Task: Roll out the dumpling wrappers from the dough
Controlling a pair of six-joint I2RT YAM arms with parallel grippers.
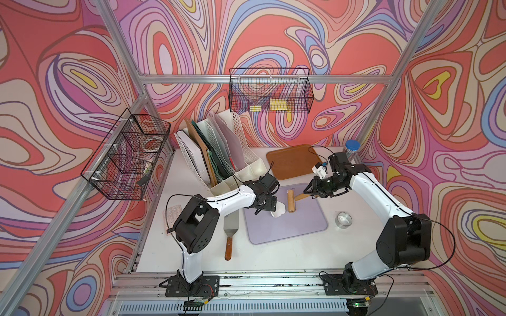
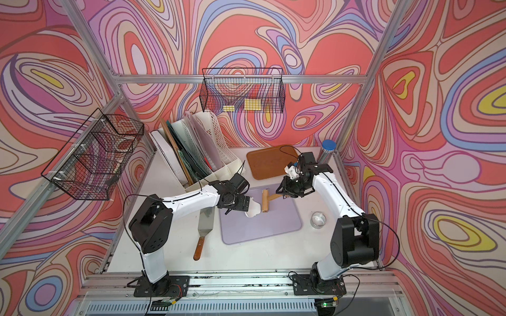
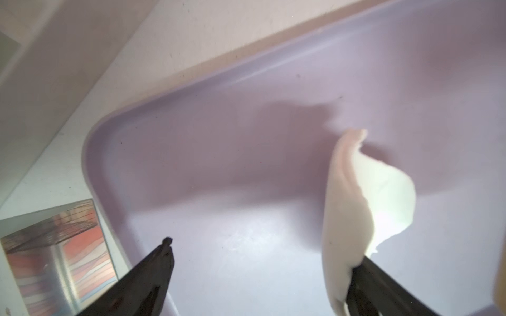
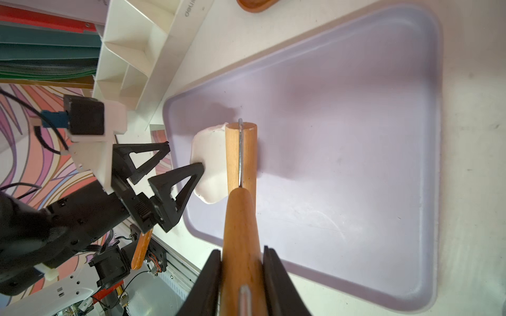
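Note:
On the lavender tray (image 1: 284, 229), a flattened piece of white dough (image 4: 212, 168) lies just left of the wooden roller (image 4: 247, 158). My right gripper is shut on the roller's wooden handle (image 4: 239, 221). Beside the dough, my left gripper stands open, its fingers well apart. Its right finger (image 3: 376, 289) meets the edge of the dough (image 3: 348, 226), which is raised and curled in the left wrist view. Where finger and dough meet is partly hidden. The gap between the left fingers shows mostly bare tray, with the curled dough at its right side.
A spatula (image 1: 228, 237) lies left of the tray, and a metal cup (image 1: 343, 219) stands to the right. Behind are a brown board (image 1: 290, 162) and a white file rack (image 1: 247, 173). The tray's right part is clear.

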